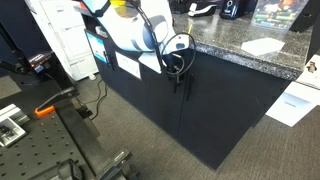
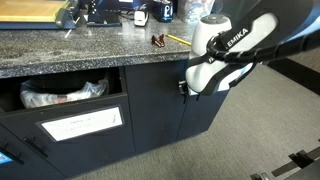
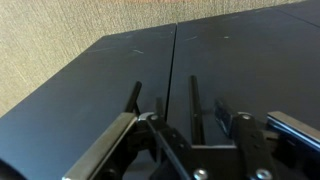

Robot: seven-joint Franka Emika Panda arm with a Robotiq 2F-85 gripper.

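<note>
Two dark cabinet doors (image 3: 95, 75) meet at a vertical seam in the wrist view, each with a slim upright black handle. The right-hand handle (image 3: 194, 95) stands between the spread fingers of my gripper; whether either finger touches it I cannot tell. The left-hand handle (image 3: 133, 97) is outside the fingers. In exterior view 2 the white arm (image 2: 212, 55) reaches down past the counter edge, bringing the gripper (image 2: 185, 91) close to the door fronts. Cables partly hide the gripper in exterior view 1.
A speckled counter (image 2: 85, 60) overhangs the cabinet, with tools and containers on it. Left of the doors, a drawer (image 2: 82, 123) with a white label stands pulled out, a clear bag (image 2: 62, 93) inside. Grey carpet (image 1: 150, 150) in front of the doors is free.
</note>
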